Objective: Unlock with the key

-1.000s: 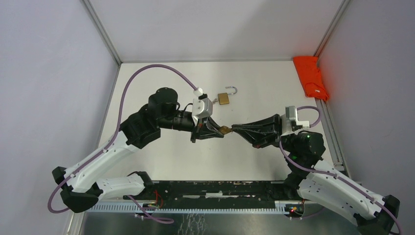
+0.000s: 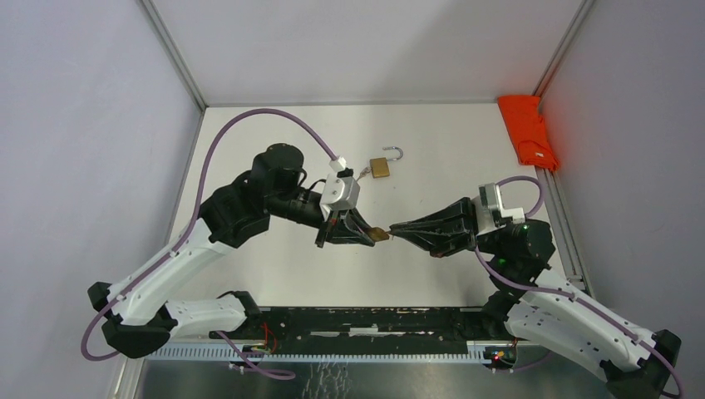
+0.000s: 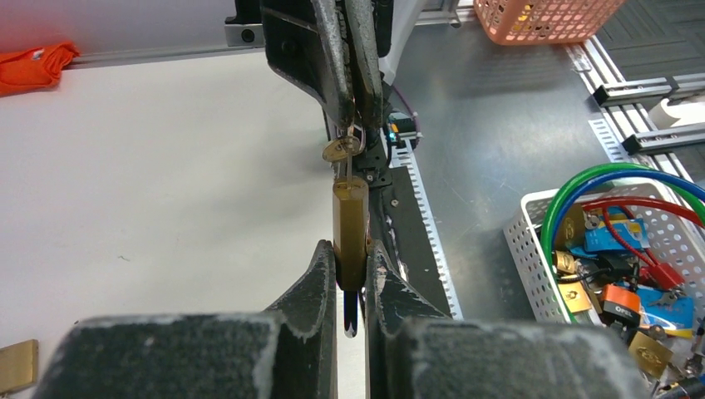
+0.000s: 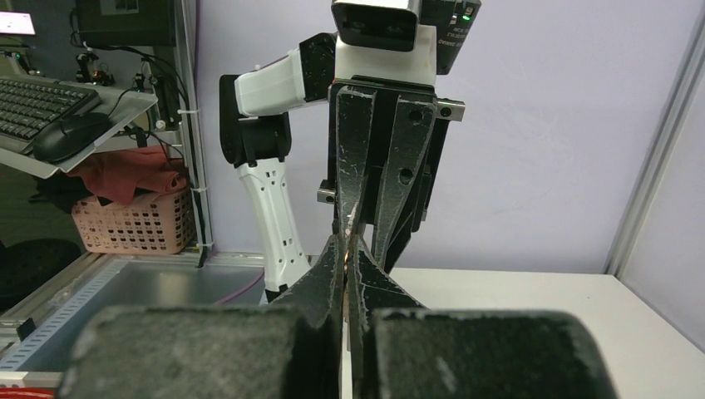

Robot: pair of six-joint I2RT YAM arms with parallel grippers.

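A brass padlock [image 3: 350, 229] stands upright between the fingertips of my left gripper, which is shut on it; the top view also shows this padlock [image 2: 379, 234] between the two arms. My right gripper is shut, with a thin key [image 3: 349, 166] at its tips that meets the padlock's end face. How deep the key sits cannot be told. A second brass key [image 3: 337, 150] hangs beside it on a small ring. In the right wrist view, my right gripper hides most of the key and padlock.
Another brass padlock [image 2: 380, 168] lies on the white table, its shackle [image 2: 394, 153] open, with small keys [image 2: 364, 172] beside it. An orange cloth [image 2: 529, 131] rests at the far right corner. A white basket [image 3: 539, 249] of locks stands off the table. The table's front is clear.
Over the last second, both gripper tips and the held padlock moved slightly toward the table's front edge. The padlock's angle in the top view also changed a little. The padlock on the table stayed put.
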